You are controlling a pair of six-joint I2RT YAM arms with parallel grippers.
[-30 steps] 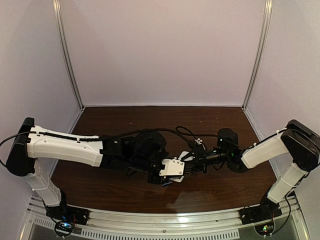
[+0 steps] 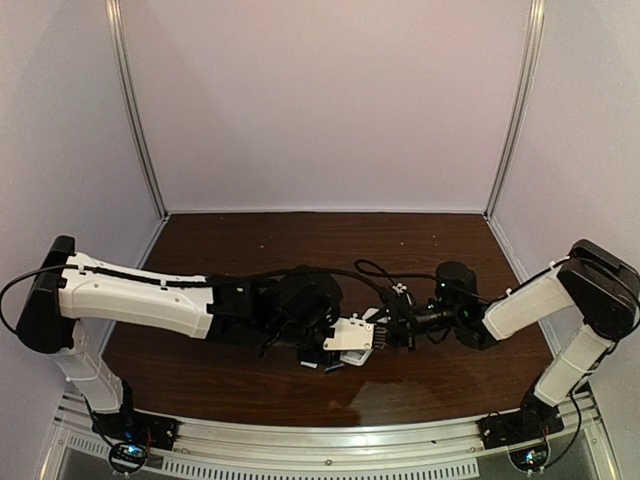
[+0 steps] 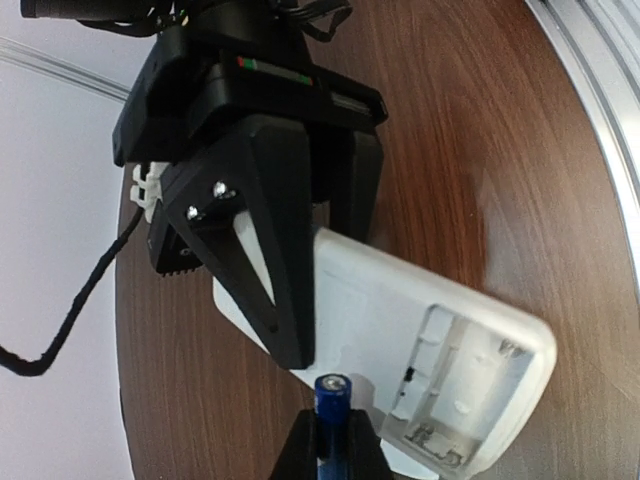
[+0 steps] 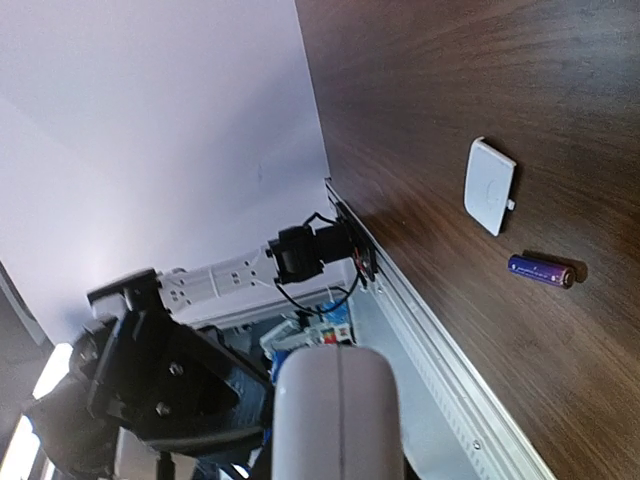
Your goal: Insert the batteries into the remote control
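Note:
My right gripper is shut on the white remote point(image 3: 370, 310), whose open, empty-looking battery compartment shows in the left wrist view; the remote's end fills the lower middle of the right wrist view point(image 4: 338, 415). My left gripper is shut on a blue battery point(image 3: 333, 405), held upright in that view just short of the compartment. A second battery point(image 4: 540, 270) lies on the table beside the white battery cover point(image 4: 488, 185). In the top view the two grippers meet at the middle, hiding much of the remote.
The dark wooden table point(image 2: 230, 390) is clear around the arms. A metal rail point(image 2: 330, 433) runs along the front edge, and pale walls enclose the back and sides.
The grippers remain together at the middle of the table.

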